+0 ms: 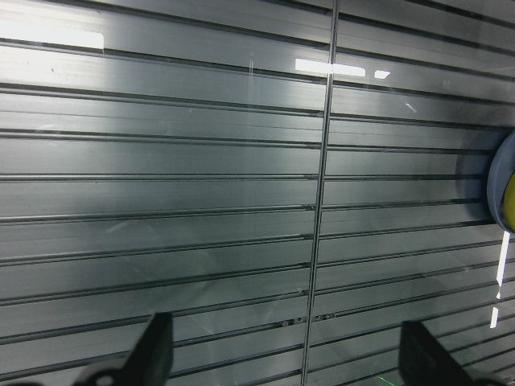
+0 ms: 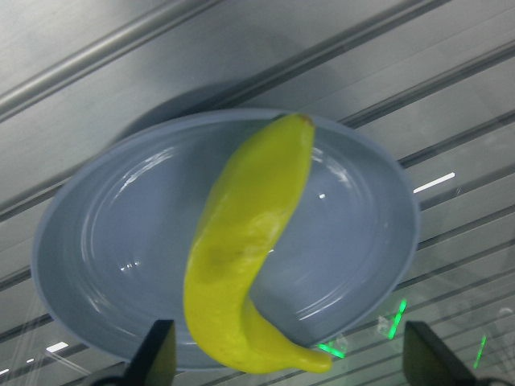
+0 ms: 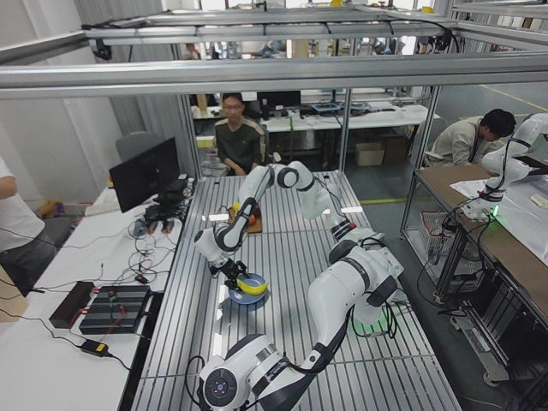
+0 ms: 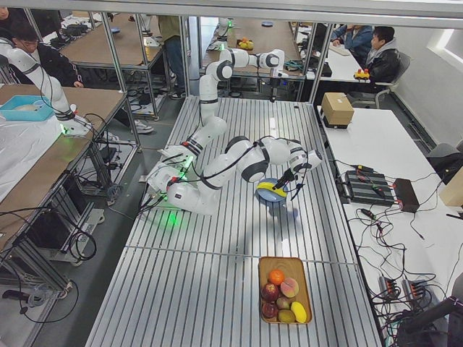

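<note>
A yellow banana lies in a blue plate in the right wrist view. My right gripper is over it with its fingertips apart at either side; the camera left view shows it low at the plate. In the left wrist view, my left gripper is open over bare slatted metal, nothing between its fingers, with the plate at the right edge.
A wooden tray of mixed fruit stands on the metal table, apart from the plate. The table around the plate is mostly clear. A side table with cables and boxes runs alongside.
</note>
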